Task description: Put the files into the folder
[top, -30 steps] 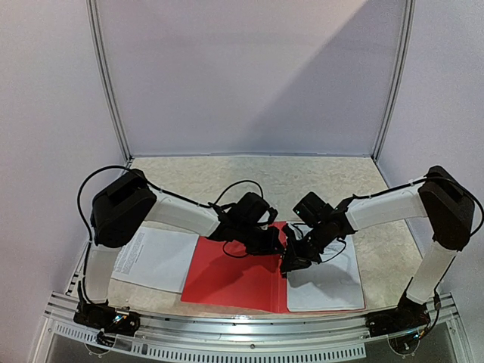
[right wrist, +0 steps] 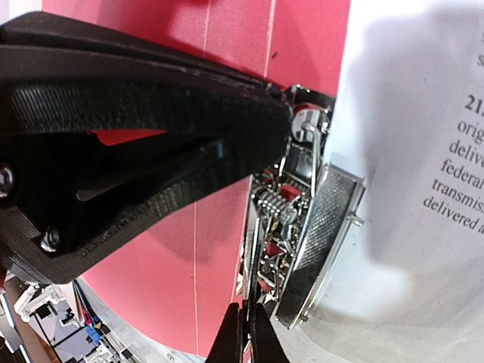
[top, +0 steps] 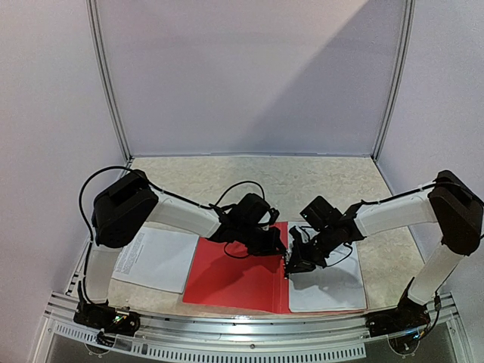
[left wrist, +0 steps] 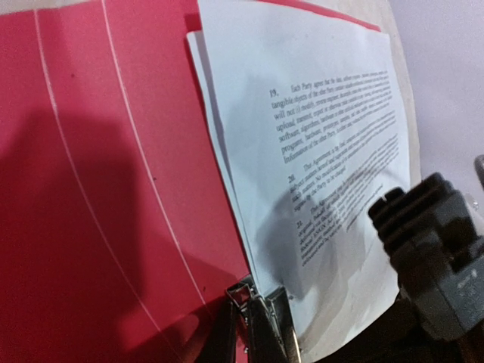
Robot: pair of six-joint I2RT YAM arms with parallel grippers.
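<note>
An open red folder (top: 227, 280) lies at the front of the table, with printed white papers (top: 329, 291) on its right half. Another white sheet (top: 151, 257) lies left of the folder. My left gripper (top: 276, 246) and my right gripper (top: 295, 261) meet at the folder's spine, along the left edge of the papers, where a metal binder clip (right wrist: 318, 242) sits. Both grippers are shut with their tips at the clip and paper edge; whether anything thin is between the fingers is hard to tell, as they overlap each other in the wrist views.
The back of the beige table (top: 197, 170) is clear. Pale walls (top: 249, 76) enclose the back and sides, and a metal rail (top: 249, 327) runs along the front edge.
Compared with a second ago, my right arm, the folder and its papers have shifted slightly to the right. My left gripper has barely moved.
</note>
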